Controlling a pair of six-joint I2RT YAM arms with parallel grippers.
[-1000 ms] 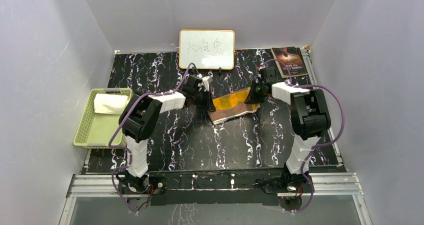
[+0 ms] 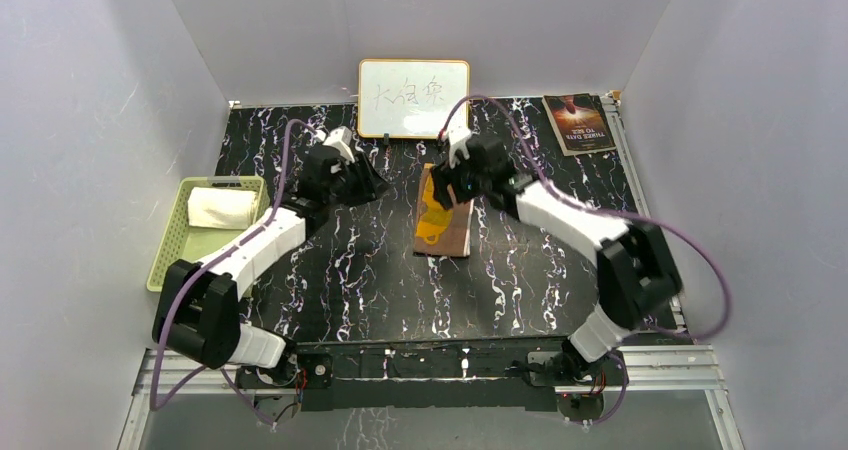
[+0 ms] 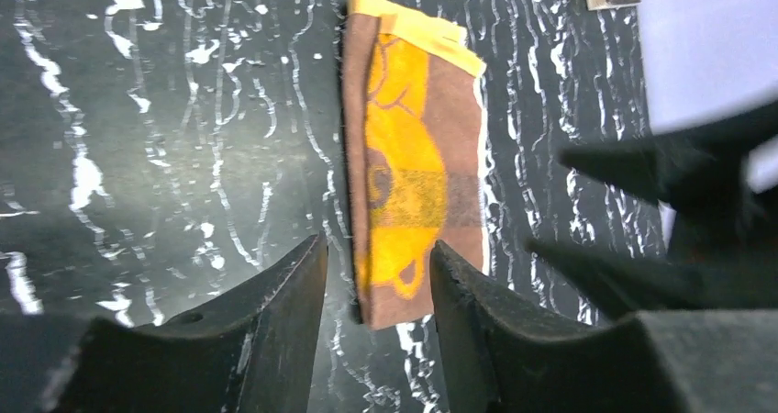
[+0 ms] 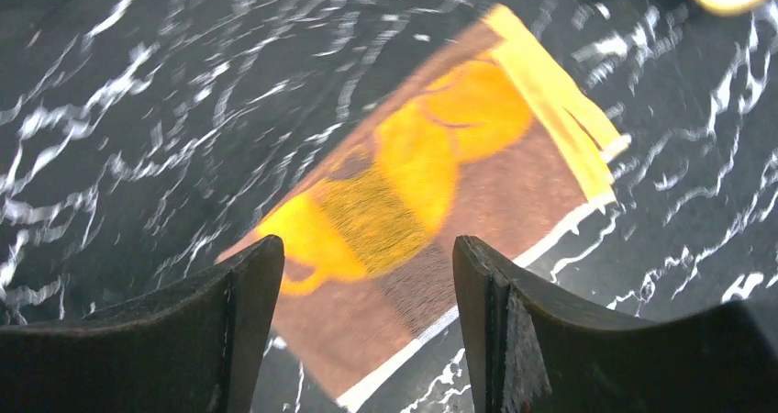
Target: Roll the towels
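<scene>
A folded brown and yellow towel lies flat near the middle of the table, its long side running front to back. In the left wrist view the towel shows a yellow band at its far end and a white edge along one side. To its left, above the table, my left gripper is open and empty. My right gripper hovers over the towel's upper part, open, with nothing between its fingers. The right wrist view has the towel lying below the spread fingers, apart from them.
A green basket at the left holds a rolled white towel. A whiteboard stands at the back, and a book lies in the back right corner. The front of the table is clear.
The towel turned from slanting sideways to lying front to back. Both grippers have let go of it; the left has drawn back left, while the right has shifted leftward over it.
</scene>
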